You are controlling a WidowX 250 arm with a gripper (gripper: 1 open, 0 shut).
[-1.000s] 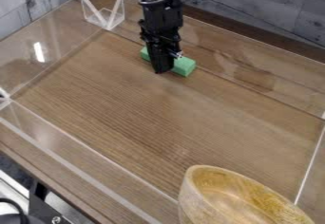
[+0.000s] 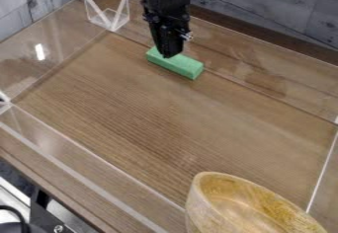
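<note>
A green block (image 2: 181, 66) lies on the wooden floor of the work area in the upper middle. The black gripper (image 2: 168, 45) hangs just above and behind its left end, its tips pointing down. Whether the fingers are open or shut is too small to tell.
A clear plastic V-shaped piece (image 2: 107, 10) is at the upper left near the back edge. A large yellow bowl (image 2: 244, 207) sits at the bottom right. The middle and right of the wooden surface are clear. Black cables lie off the lower left edge.
The gripper has moved up and back, away from the front of the green block, which now shows more fully.
</note>
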